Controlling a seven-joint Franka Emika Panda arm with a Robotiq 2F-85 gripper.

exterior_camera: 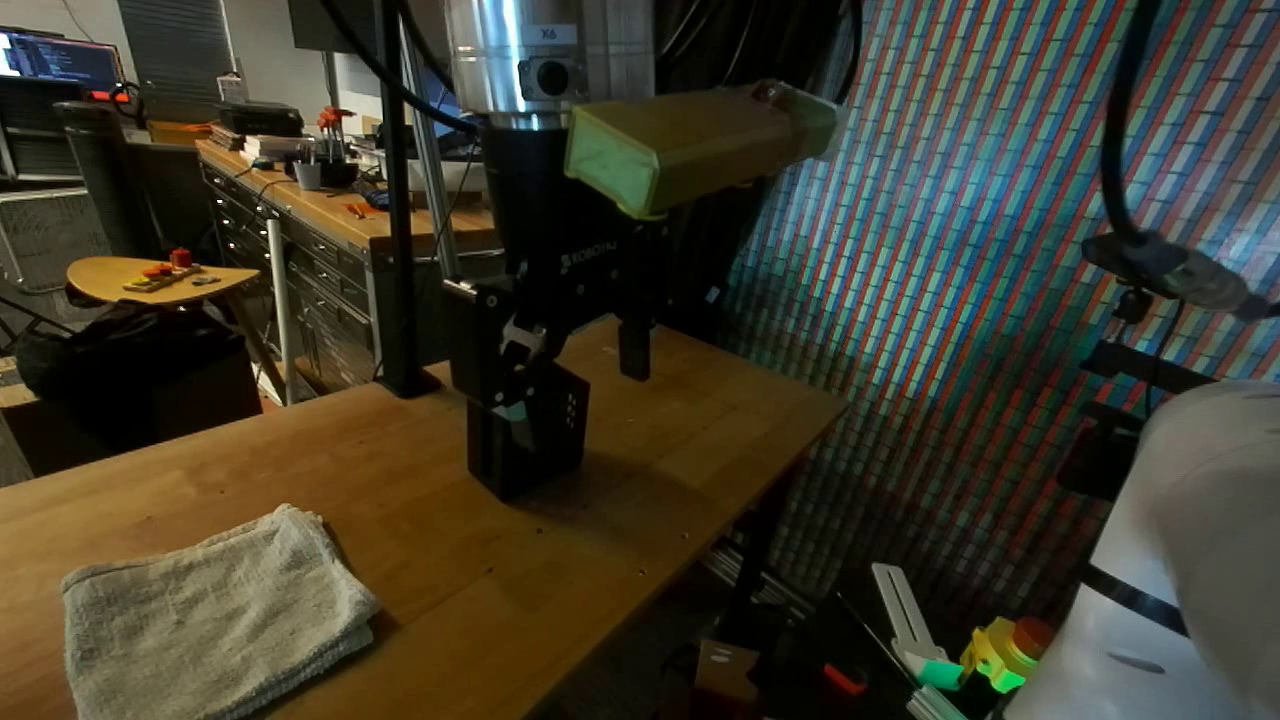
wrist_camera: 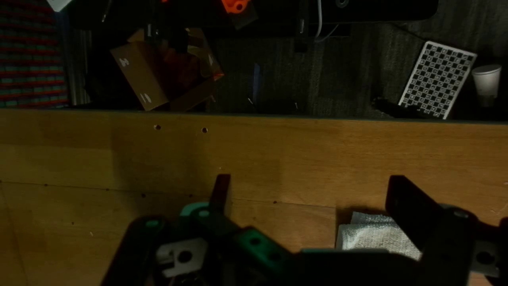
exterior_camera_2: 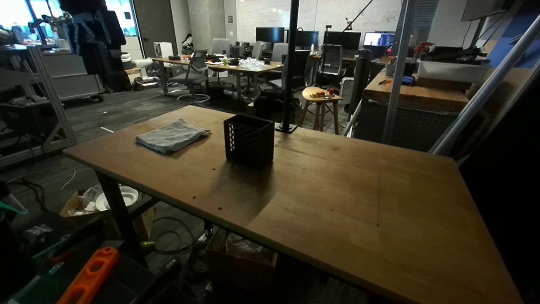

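My gripper (exterior_camera: 576, 384) is open, its two fingers wide apart and pointing down over the table; in the wrist view bare wood shows between its fingertips. A black open-topped basket with perforated sides (exterior_camera_2: 249, 144) stands upright on the table. In exterior view 1 the basket (exterior_camera: 566, 438) is partly covered by the nearer finger; whether they touch cannot be told. A folded grey-green towel (exterior_camera: 216, 612) lies flat near the table's other end. Part of the towel (wrist_camera: 371, 238) shows beside the right finger in the wrist view, which does not clearly show the basket.
The wooden table (exterior_camera_2: 354, 197) is otherwise clear, with wide free room on the side of the basket away from the towel. A black post (exterior_camera_2: 290, 66) rises from the table's edge near the basket. Beyond the opposite edge, boxes (wrist_camera: 138, 74) lie on the floor.
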